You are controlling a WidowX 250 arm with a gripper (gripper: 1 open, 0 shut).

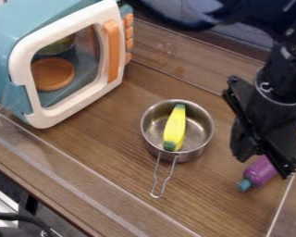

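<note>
My black gripper (243,139) hangs at the right of the view, shut, above and a little left of a purple bottle (263,170) with a teal cap that lies on the wooden table. Nothing shows between its fingers. A steel pot (154,124) with a wire handle stands at the middle, holding a yellow corn-like or banana-like toy (176,127) with green tips.
A toy microwave (27,51) with a white open-framed door and orange handle stands at the upper left, an orange disc (55,71) inside. The wooden table (101,167) is clear at the front left and the back middle.
</note>
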